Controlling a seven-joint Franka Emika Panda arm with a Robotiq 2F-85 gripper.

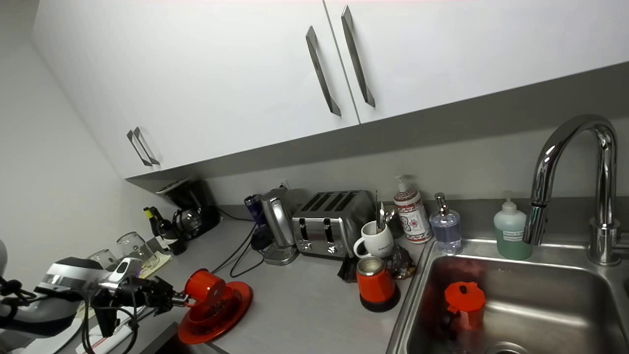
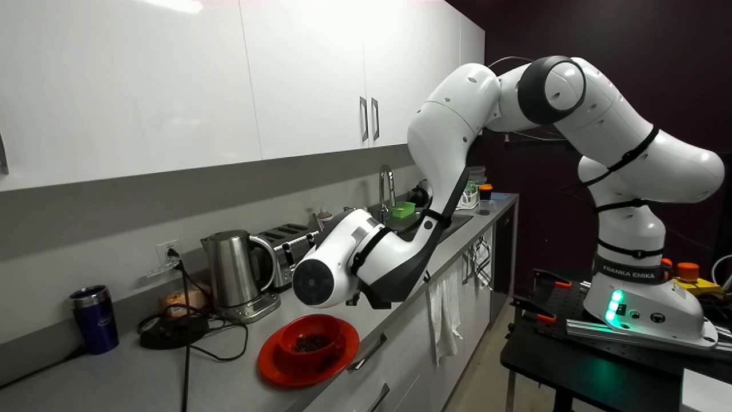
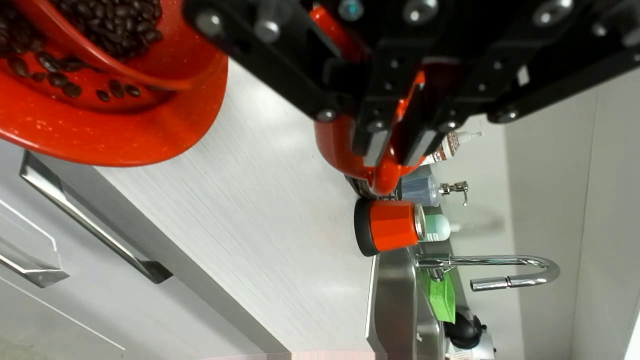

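My gripper is shut on the handle of a red mug (image 1: pixel 204 286), seen at the lower left of exterior view 1. The mug is tilted above a red bowl (image 2: pixel 312 334) on a red plate (image 2: pixel 274 367). Dark coffee beans (image 3: pixel 114 24) lie in the bowl, with several loose ones beside it on the plate in the wrist view. Black finger linkages cover much of the mug (image 3: pixel 339 141) there, and its inside cannot be seen. The arm hides the mug in exterior view 2.
A kettle (image 2: pixel 231 268) and toaster (image 1: pixel 333 224) line the wall. An orange moka pot base (image 1: pixel 376 286) stands near the sink (image 1: pixel 501 277), which holds a red moka pot top (image 1: pixel 466 304). Open counter lies between plate and sink; the plate is close to the counter's front edge.
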